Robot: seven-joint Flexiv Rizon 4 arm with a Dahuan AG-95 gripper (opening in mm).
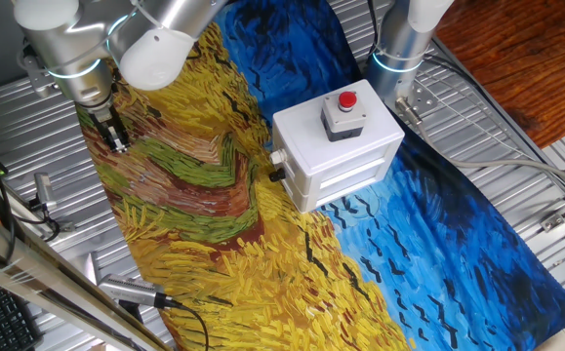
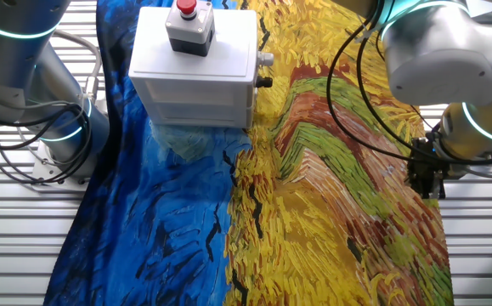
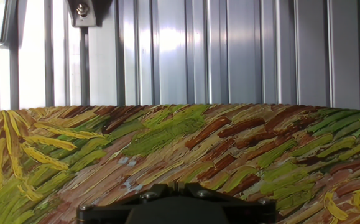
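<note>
My gripper (image 1: 119, 147) hangs over the mat's left edge in exterior view 1, well away from the white box. In the wrist view the dark fingers of the gripper meet at the bottom middle; it looks shut, with nothing visible between the fingertips. Exterior view 2 shows the gripper (image 2: 430, 183) at the right, partly hidden by cables. A white box (image 1: 311, 146) stands on the painted mat (image 1: 262, 263). On top of that box sits a small control box with a red button (image 1: 347, 99).
The arm's base (image 1: 395, 63) stands behind the white box. Ribbed metal table (image 1: 33, 127) surrounds the mat. A silver cylindrical device (image 1: 131, 291) with a cable lies by the mat's lower left edge, near a metal post (image 1: 28, 263). The yellow part of the mat is clear.
</note>
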